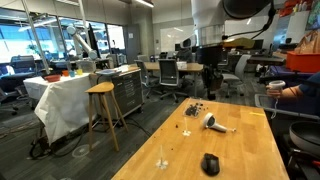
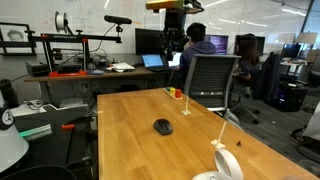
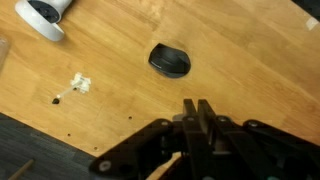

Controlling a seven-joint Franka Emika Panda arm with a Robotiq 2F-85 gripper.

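Observation:
A black computer mouse (image 1: pixel 210 164) lies on the wooden table near its front in exterior view 1. It shows in exterior view 2 as a dark oval (image 2: pixel 163 127) and in the wrist view as a black mouse (image 3: pixel 169 61), apart from the fingers. High above the table is my gripper (image 1: pixel 209 82), above the mouse in exterior view 1. A narrow gap separates the gripper's fingertips (image 3: pixel 196 104) in the wrist view; nothing shows between them. A white rounded object with a handle (image 1: pixel 217 123) rests farther back, its ring-like end (image 2: pixel 224 163) close to exterior view 2.
A small white upright piece (image 3: pixel 80 82) stands left of the mouse in the wrist view. Small red and yellow items (image 2: pixel 175 93) sit at the far side in exterior view 2. A wooden stool (image 1: pixel 102 100) stands off the table. Bare tabletop surrounds the mouse.

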